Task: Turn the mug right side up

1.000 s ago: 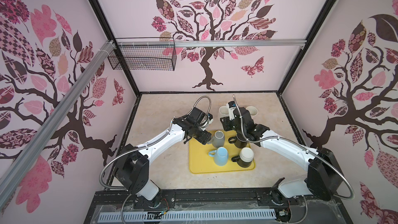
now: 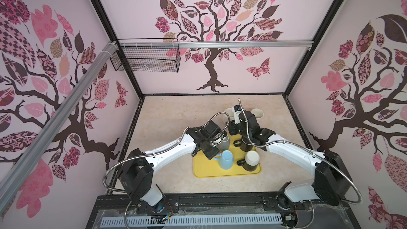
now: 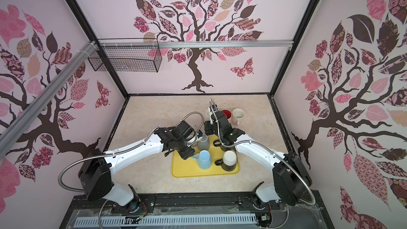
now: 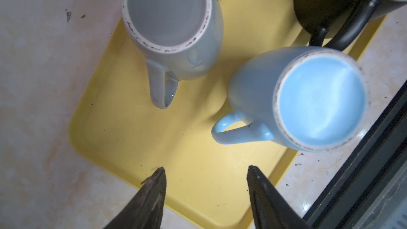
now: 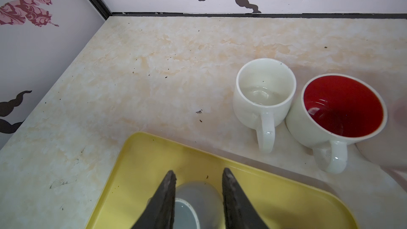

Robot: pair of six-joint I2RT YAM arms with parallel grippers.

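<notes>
Upside-down mugs stand on a yellow tray (image 4: 110, 131): a light blue mug (image 4: 318, 101) with its handle toward the left, a grey mug (image 4: 169, 12) behind it, and black mugs (image 4: 322, 4). My left gripper hangs over the tray near the blue mug's handle, fingers apart, empty. My right gripper is open above the grey mug at the tray's back, nothing clearly held between its fingers.
Upright mugs stand on the table behind the tray: a white one (image 5: 250, 106), a red-lined one (image 5: 309, 127) and another at the right. The table left of the tray is clear.
My left gripper has moved forward and a little right, down over the tray toward the blue mug. The right arm is nearly still.
</notes>
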